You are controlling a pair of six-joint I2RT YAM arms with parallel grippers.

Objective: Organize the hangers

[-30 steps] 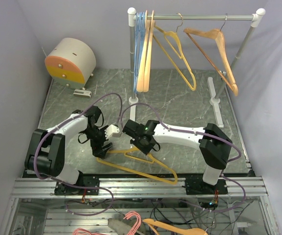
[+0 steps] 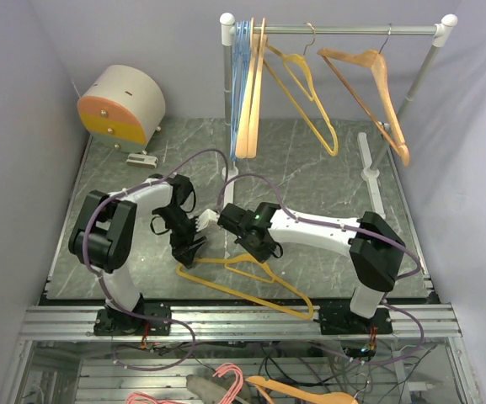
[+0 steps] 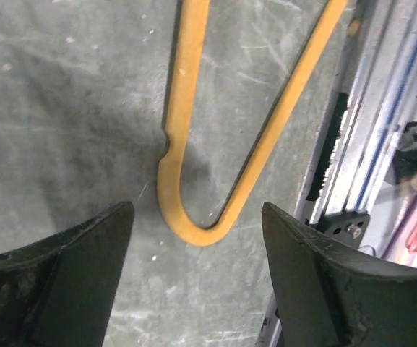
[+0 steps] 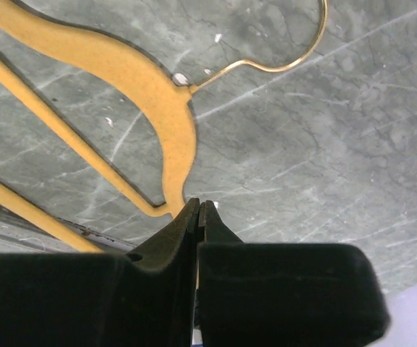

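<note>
A yellow hanger [image 2: 234, 293] lies flat on the grey tabletop near its front edge; its wire hook and curved shoulder [image 4: 179, 141] show in the right wrist view. My left gripper [image 2: 188, 252] is open above the hanger's left end; in the left wrist view that rounded end [image 3: 194, 231] sits between the fingers, on the table. My right gripper is shut, its tips at the hanger's shoulder, nothing visible held between them. On the rail hang blue hangers [image 2: 240, 84], pale wooden hangers [image 2: 251, 101], a yellow one [image 2: 310, 93] and a wooden one [image 2: 381, 93].
The rack's rail [image 2: 352, 30] spans the back right on white feet. A striped drawer box [image 2: 116, 109] stands at back left. Below the table's front edge lie more hangers [image 2: 301, 391] and cables. The tabletop right of centre is clear.
The yellow hanger on the table has shifted slightly right and toward the front. The left arm has moved right, and the right gripper a little right too.
</note>
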